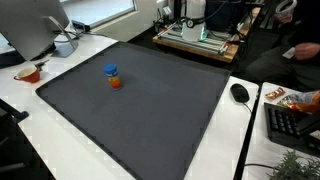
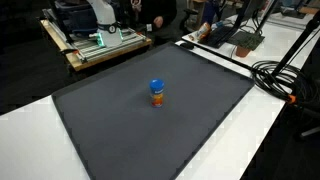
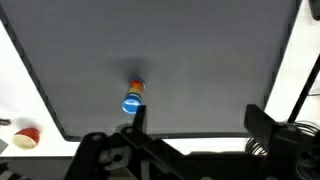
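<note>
A small bottle [image 1: 113, 77] with a blue cap and an orange body stands on the dark grey mat [image 1: 120, 120] in exterior view 1. Exterior view 2 has the same bottle [image 2: 157, 93] upright near the middle of the mat. Seen from above in the wrist view, the bottle [image 3: 133, 95] lies beyond the left finger, apart from it. My gripper is open, its two dark fingers wide apart with only bare mat visible between them. Neither exterior view clearly shows the gripper.
A red cup [image 1: 28, 73] sits off the mat's left side on the white table. A black mouse [image 1: 240, 93] rests at the right, near a keyboard [image 1: 290, 125]. Coiled black cables [image 2: 285, 75] lie past the mat's edge. Most of the mat is clear.
</note>
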